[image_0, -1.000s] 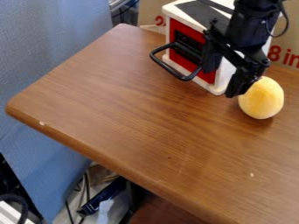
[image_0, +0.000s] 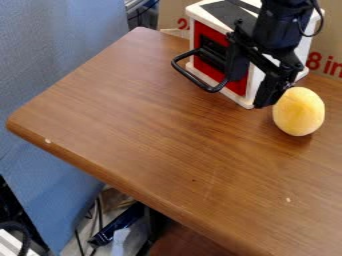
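Note:
My black gripper (image_0: 251, 76) hangs at the upper right, in front of a white and red box-shaped object (image_0: 209, 36) that has a dark top and a black wire loop on its front. The gripper's fingers are open in front of the box-shaped object. A pale yellow round object (image_0: 298, 111), like a fruit, rests on the wooden table (image_0: 147, 150) just right of and below the gripper.
A cardboard box (image_0: 326, 58) stands behind at the right. The left and middle of the table are clear. Beyond the left edge are a blue cloth surface (image_0: 54, 70) and cables on the floor.
The arm and gripper have shifted very slightly. The box-shaped object and the yellow object have not visibly moved.

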